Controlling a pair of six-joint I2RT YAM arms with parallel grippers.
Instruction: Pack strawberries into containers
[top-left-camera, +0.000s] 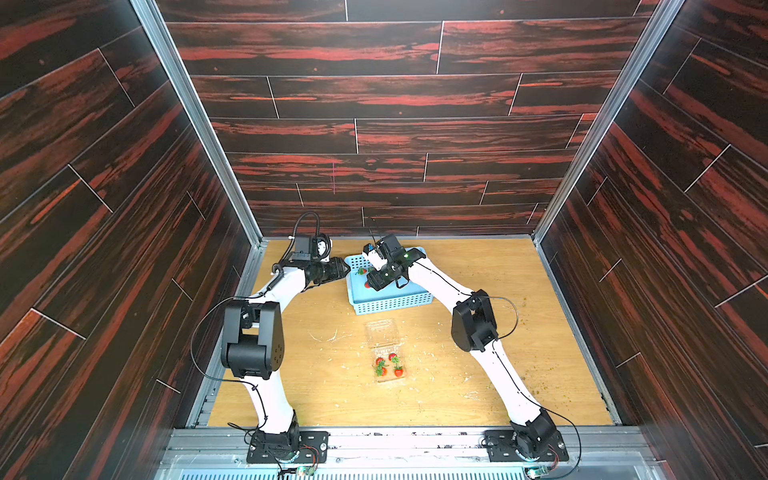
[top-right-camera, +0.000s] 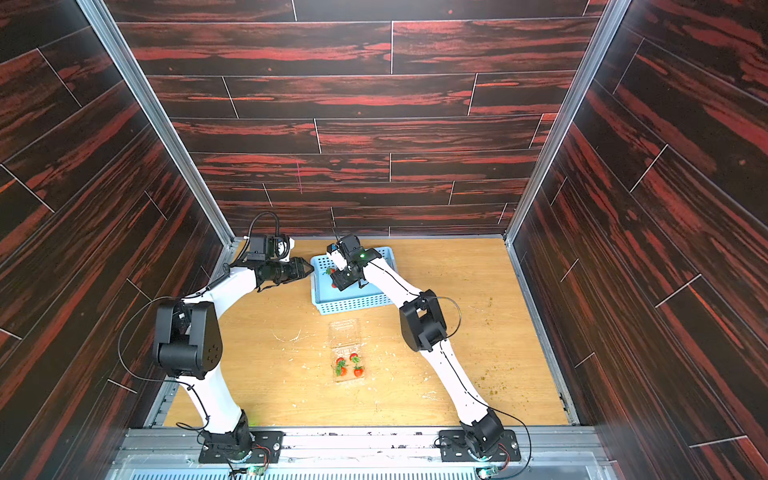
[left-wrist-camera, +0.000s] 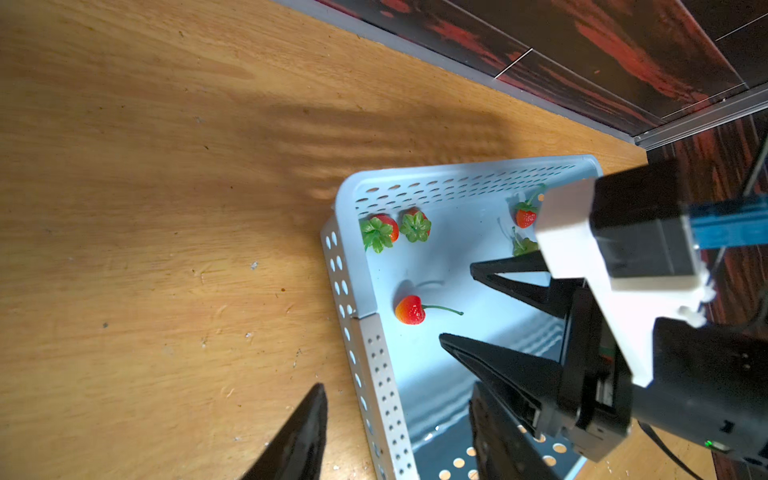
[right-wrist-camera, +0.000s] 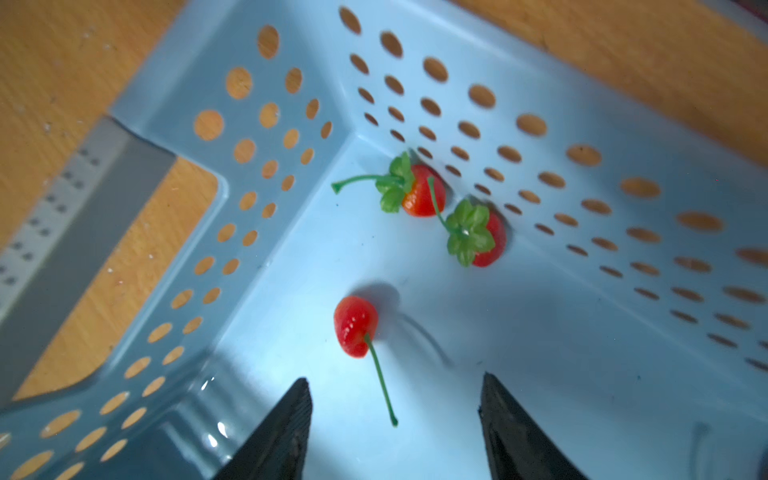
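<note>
A blue perforated basket holds several loose strawberries. In the right wrist view, one strawberry lies alone on the basket floor, its stem toward me. Two leafy strawberries, one beside the other, rest against the wall. My right gripper hangs over the basket, fingers apart, nothing between them. My left gripper stays outside the basket's left side, open and empty. In front of the basket, a clear hinged container with its lid laid open holds several strawberries in its tray.
The right arm reaches across the basket from the front right and covers part of it. More strawberries, one of them red, lie at the basket's far end. The table is clear on the right and front left.
</note>
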